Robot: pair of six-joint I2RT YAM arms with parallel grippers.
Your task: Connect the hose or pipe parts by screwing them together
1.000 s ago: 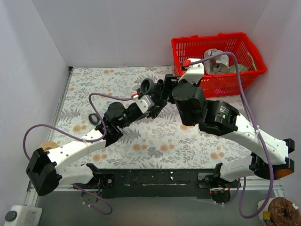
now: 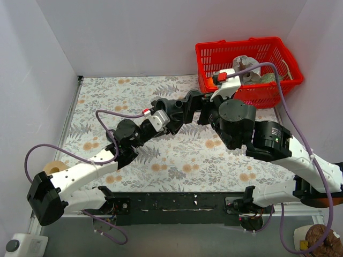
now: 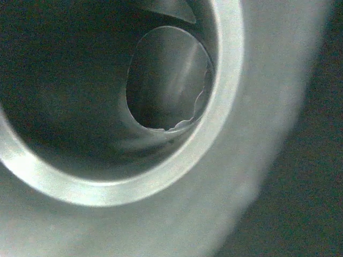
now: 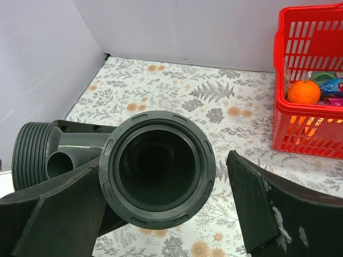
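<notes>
A dark grey pipe fitting (image 2: 171,108) with a ribbed, threaded end and side ports is held up over the middle of the table by my left gripper (image 2: 161,120), shut on it; in the left wrist view its bore (image 3: 229,64) fills the picture up close. My right gripper (image 2: 193,107) is right beside it; in the right wrist view its open fingers straddle the fitting's round end (image 4: 157,210), which faces that camera. Whether the fingers touch it I cannot tell.
A red basket (image 2: 284,80) with bags and an orange stands at the back right. The patterned table (image 2: 187,168) below is mostly clear. A tape roll (image 2: 53,167) lies at the left edge. Purple cables loop from both arms.
The fitting and my left gripper have shifted slightly left and down in the top view. My right arm has shifted down and slightly right.
</notes>
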